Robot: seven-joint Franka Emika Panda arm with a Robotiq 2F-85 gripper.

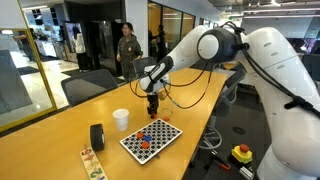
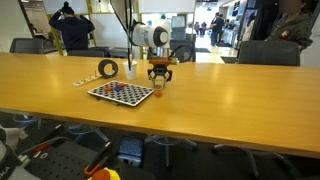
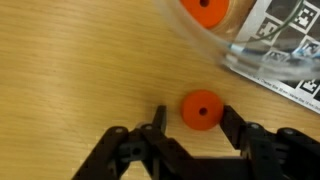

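Note:
A small orange disc (image 3: 202, 110) lies on the wooden table in the wrist view. My gripper is over it, with its fingers apart on either side. The right finger (image 3: 232, 122) appears close to the disc's edge, while a gap shows on the left; I see no grip on it. In exterior view 2 the gripper (image 2: 160, 75) hangs just above the table, beyond an orange piece (image 2: 158, 93) near the board's corner. A clear, rounded vessel (image 3: 226, 45) crosses the top of the wrist view, with another orange disc (image 3: 207, 10) showing there.
The patterned board (image 1: 150, 142) holds red and blue pieces near the gripper. Left of it stand a white cup (image 1: 121, 120) and a black roll (image 1: 97, 137), with a pale strip (image 1: 92, 163) nearer the front. Bare table (image 2: 240, 100) stretches right in exterior view 2.

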